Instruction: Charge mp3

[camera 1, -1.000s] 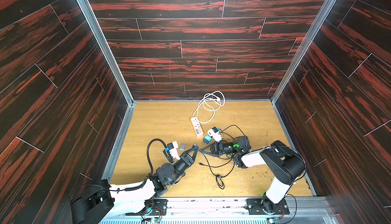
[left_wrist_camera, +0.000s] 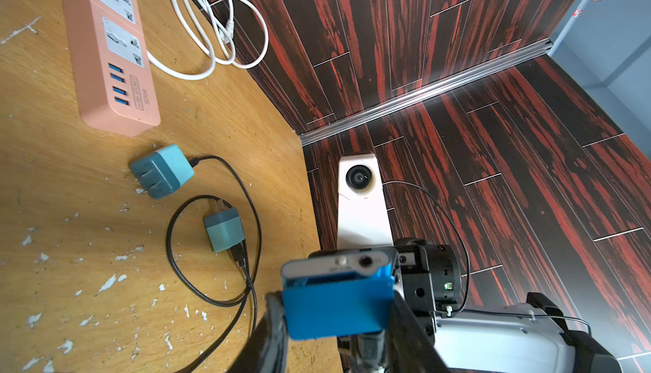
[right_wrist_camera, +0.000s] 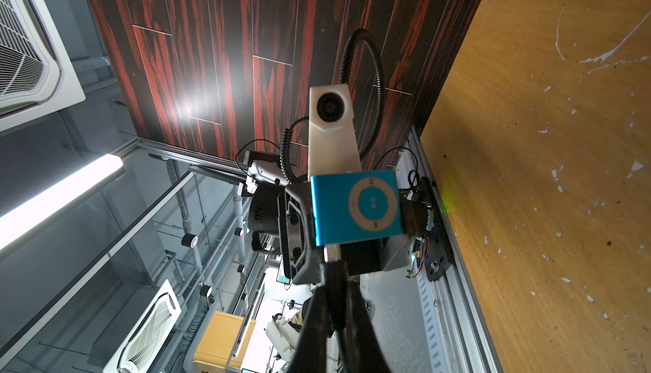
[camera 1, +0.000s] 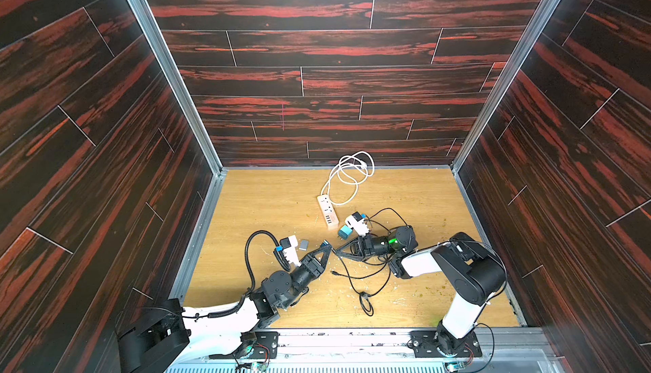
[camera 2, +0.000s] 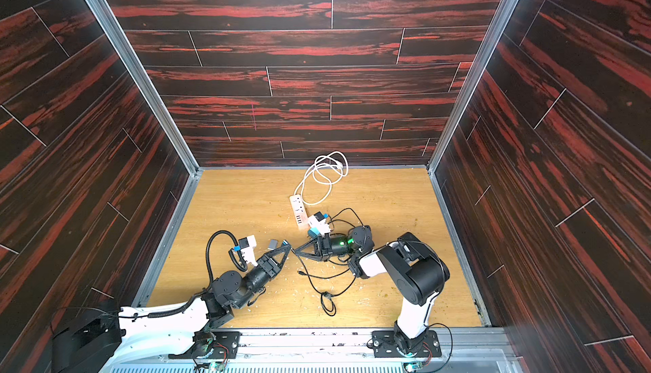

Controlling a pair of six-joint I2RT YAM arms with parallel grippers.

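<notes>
My left gripper is shut on the small blue mp3 player (left_wrist_camera: 339, 310), holding it above the table; a dark round opening shows on its silver edge. In the right wrist view the player's face (right_wrist_camera: 356, 209) shows its white control ring. A black plug (right_wrist_camera: 333, 285) with a pale tip meets the player's lower edge there; how far it goes in is unclear. My right gripper has its blurred fingers either side of the plug, and their grip on it cannot be judged. Both grippers face each other, almost touching, in the top views.
A pinkish power strip (left_wrist_camera: 112, 61) with a white cord lies behind. Two teal charger blocks, one nearer the strip (left_wrist_camera: 162, 171) and one amid black cable (left_wrist_camera: 223, 229), rest on the table. A black cable end (camera 1: 335, 273) and loops lie in front.
Almost nothing differs. Both arms hold their places, and the player stays between them; the loose cable loop in front shifts very slightly.
</notes>
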